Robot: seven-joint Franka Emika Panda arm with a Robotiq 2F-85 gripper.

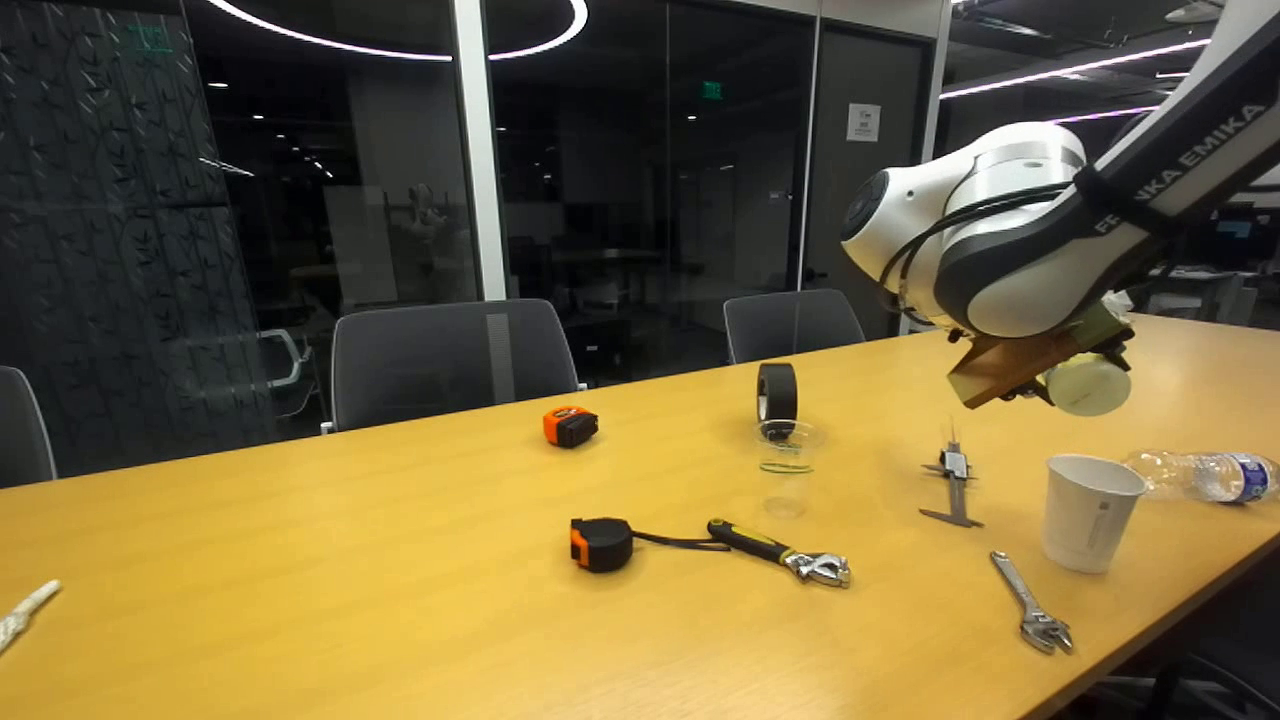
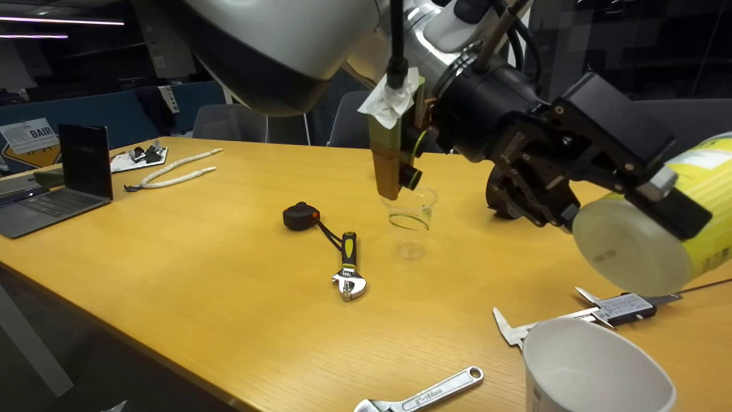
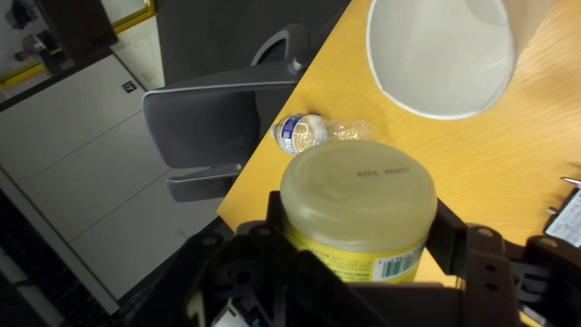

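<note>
My gripper is shut on a yellow-labelled container [image 3: 359,190] with a pale, rounded end, one finger on either side of it. In exterior view 2 the container [image 2: 635,244] is held tilted, above the table and clear of the white cup [image 2: 593,371]. From exterior view 1, mostly the pale end of the container [image 1: 1088,384] shows, and the fingers are largely hidden. The white cup [image 1: 1089,514] stands upright below it near the table's right edge. In the wrist view the cup's open mouth [image 3: 441,54] appears beyond the container.
Around the cup lie a clear bottle [image 1: 1200,475], a caliper [image 1: 955,480] and a small wrench [image 1: 1029,606]. A clear plastic cup [image 1: 786,462], black tape roll [image 1: 777,396], yellow-black wrench [image 1: 780,552] and two tape measures [image 1: 602,545] are farther left. The table's left part is mostly bare.
</note>
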